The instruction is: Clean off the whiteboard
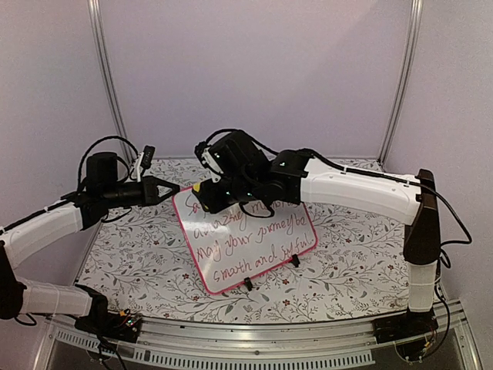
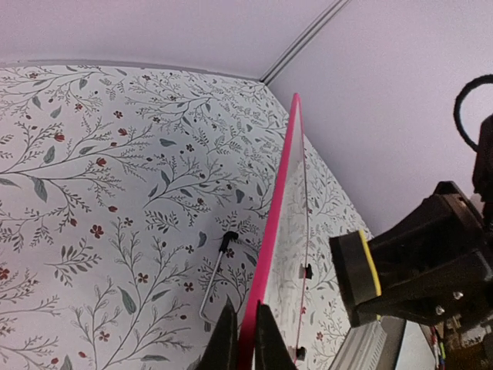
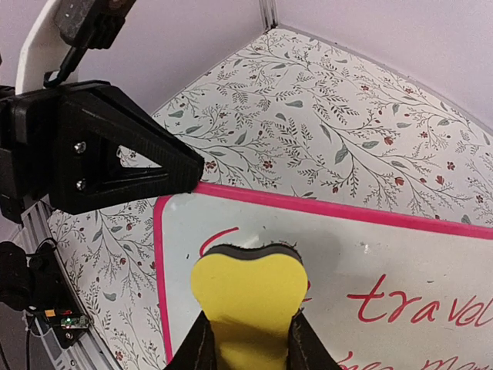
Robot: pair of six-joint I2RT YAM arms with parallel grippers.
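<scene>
The whiteboard, edged in pink and covered in red handwriting, leans tilted on the table. Its upper left corner is pinched by my left gripper, which is shut on the pink edge. A yellow eraser with a dark pad is clasped in my right gripper, over the board's upper left part. In the right wrist view the eraser hides most of the first word, with red strokes showing around it. From the left wrist view, the eraser appears apart from the board's face.
A thin stand leg with a black tip shows behind the board. Black feet support its lower edge. My right arm spans above the upper right of the board. Flowered table surface lies clear at the right.
</scene>
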